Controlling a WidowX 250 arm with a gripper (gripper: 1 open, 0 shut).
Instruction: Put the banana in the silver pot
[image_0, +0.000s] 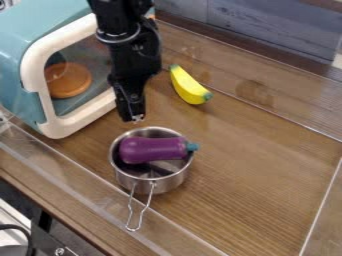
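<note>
The yellow banana lies on the wooden table near the back, to the right of the arm. In front stands the silver pot, its wire handle pointing toward the camera. A purple eggplant rests in the pot, with its green end over the right rim. My black gripper points down above the table, behind the pot and left of the banana, apart from both. Nothing shows in its grasp, but the dark fingers are too small and blurred to tell how far apart they stand.
A teal toy oven with a white-framed door stands close on the gripper's left, an orange-brown round thing inside it. A wall closes off the back. The table's right side is clear.
</note>
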